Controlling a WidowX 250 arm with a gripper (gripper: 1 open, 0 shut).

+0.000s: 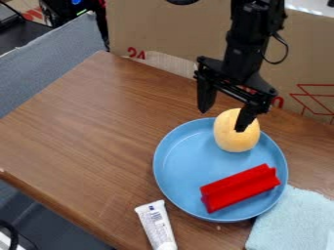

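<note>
My black gripper (225, 111) hangs open over the far side of a blue plate (182, 166), its fingers above and around the top of a yellow rounded object (235, 139) with nothing held between them. The yellow object rests on the plate. A red bar-shaped object (239, 187) lies on the plate's near part.
A white tube (156, 228) lies at the near table edge, and a pale blue cloth (292, 229) at the lower right. The wooden table (92, 127) is clear on the left. A cardboard panel (163, 34) stands behind.
</note>
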